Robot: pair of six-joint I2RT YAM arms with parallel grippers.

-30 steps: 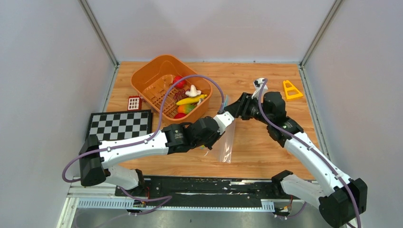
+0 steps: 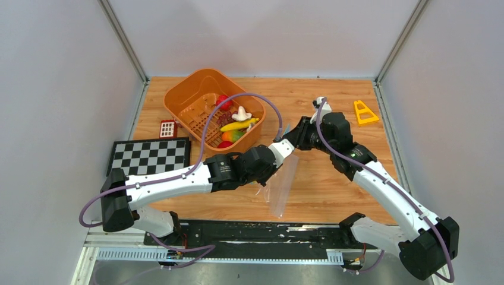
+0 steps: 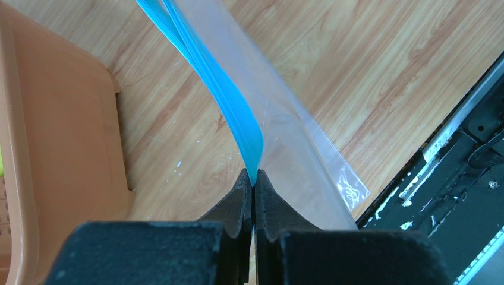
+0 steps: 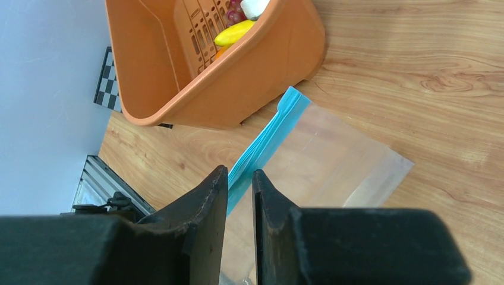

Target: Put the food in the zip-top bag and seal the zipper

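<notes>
A clear zip top bag (image 3: pixel 279 160) hangs with its blue zipper strip (image 3: pixel 220 89) uppermost. My left gripper is shut on one end of that strip. My right gripper is part open, and the blue strip (image 4: pixel 267 139) shows between and beyond its fingers; whether they touch it I cannot tell. From above, both grippers meet near the table's middle, hiding most of the zipper, while the bag's lower part (image 2: pixel 283 190) hangs below. Toy food lies in the orange basket (image 2: pixel 196 77): a banana (image 2: pixel 238 125), a mushroom (image 2: pixel 241 114), grapes (image 2: pixel 225 118) and more.
The basket's wall (image 3: pixel 71 119) stands close to the left gripper. A checkerboard (image 2: pixel 148 156) and a small red-and-white item (image 2: pixel 168 129) are at the left. A yellow triangular piece (image 2: pixel 365 113) lies far right. The table's right side is mostly clear.
The bag's lower end has swung toward the front edge and slightly left. My right gripper has shifted a little left, closer to the left one. The left arm has hardly moved.
</notes>
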